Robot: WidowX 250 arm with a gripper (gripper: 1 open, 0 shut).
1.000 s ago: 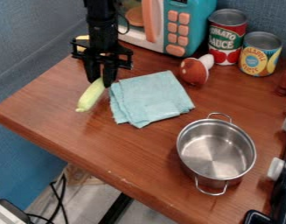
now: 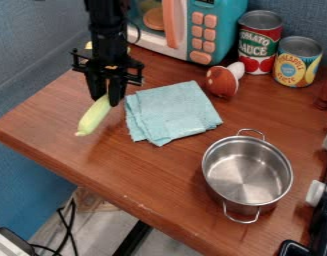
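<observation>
My black gripper (image 2: 107,85) is over the left part of the wooden table, low above a pale yellow-green corn-like object (image 2: 94,115), whose upper end sits between or just under the dark fingers. Whether the fingers are closed on it is hard to tell. A light blue folded cloth (image 2: 171,113) lies just to the right.
A steel pot (image 2: 246,172) stands at the front right. At the back are a toy microwave (image 2: 203,30), tomato can (image 2: 258,45), second can (image 2: 298,62) and red mushroom-like object (image 2: 225,82). The table's front-left (image 2: 72,155) is bare.
The pale object has shifted down and slightly left, with its lower end nearer the table's front. The gripper has moved only slightly.
</observation>
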